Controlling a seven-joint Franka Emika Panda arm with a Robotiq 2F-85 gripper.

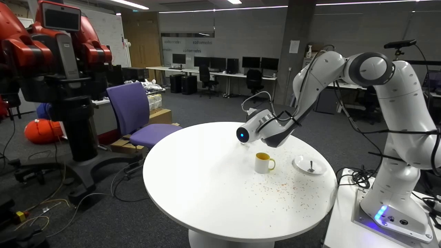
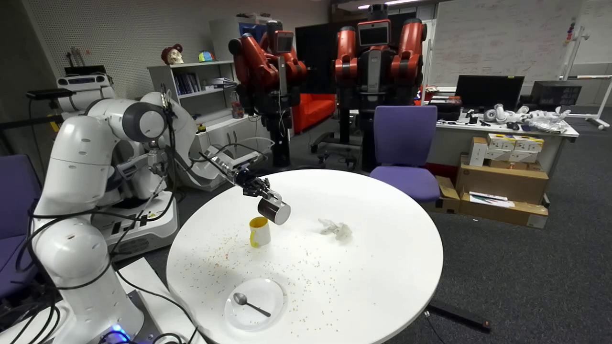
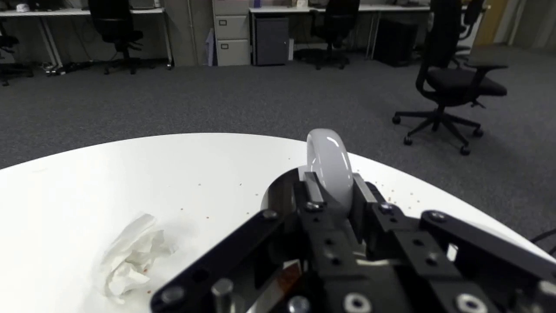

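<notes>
My gripper [image 2: 272, 195] is shut on the pale grey handle [image 3: 329, 161] of a dark, shiny mug [image 2: 269, 209]. In exterior view 2 this mug hangs tipped on its side above the table, close to a white mug with a yellow inside [image 2: 259, 233]. That second mug stands upright on the table and has a yellow handle. The wrist view shows the held handle between the finger pads, with part of the dark body [image 3: 280, 194] to the left. Whether anything is inside the held mug cannot be seen. In exterior view 1 the arm's wrist hides the gripper.
On the round white table [image 1: 194, 182] lie a white plate [image 2: 278, 297] with a spoon [image 2: 251, 304] and a crumpled tissue [image 2: 337, 229]. Small crumbs are scattered around the upright mug and plate. The table's left half in exterior view 1 is mostly clear.
</notes>
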